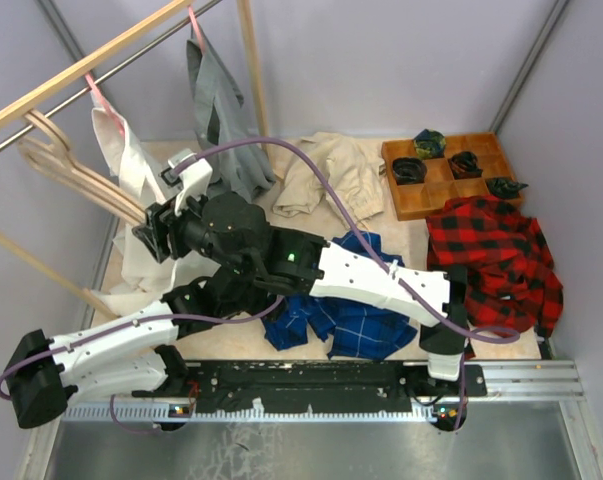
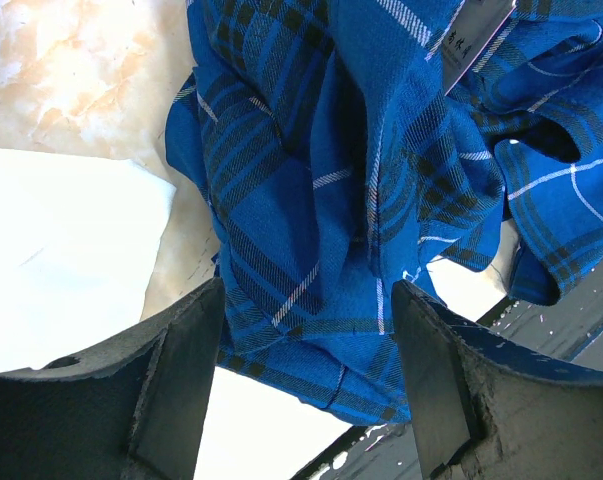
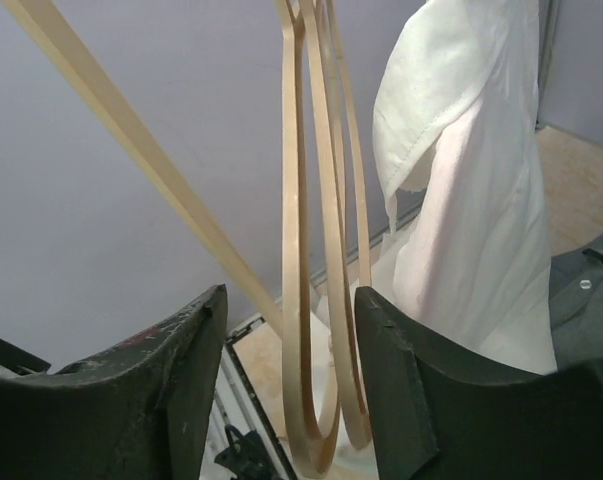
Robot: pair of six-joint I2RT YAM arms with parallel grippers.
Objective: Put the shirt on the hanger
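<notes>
Pale wooden hangers [image 1: 81,178] hang from the rail at the left, their lower ends at my right gripper [image 1: 157,236]. In the right wrist view, two wooden strips [image 3: 328,230] pass between the fingers of my right gripper. Its fingers stand apart, with a gap on the left side of the strips. A crumpled blue plaid shirt [image 1: 356,315] lies on the table, partly covered by the arms. Over that shirt [image 2: 331,200], my left gripper is part open, its fingers apart above the cloth. The top view hides most of the left gripper behind the right arm.
White [image 1: 131,170] and grey [image 1: 216,110] garments hang beside the hangers. Beige cloth [image 1: 326,180] lies at the back, red-black plaid cloth [image 1: 491,265] at the right. A wooden compartment box [image 1: 411,203] stands at the back right. My right arm crosses above the left.
</notes>
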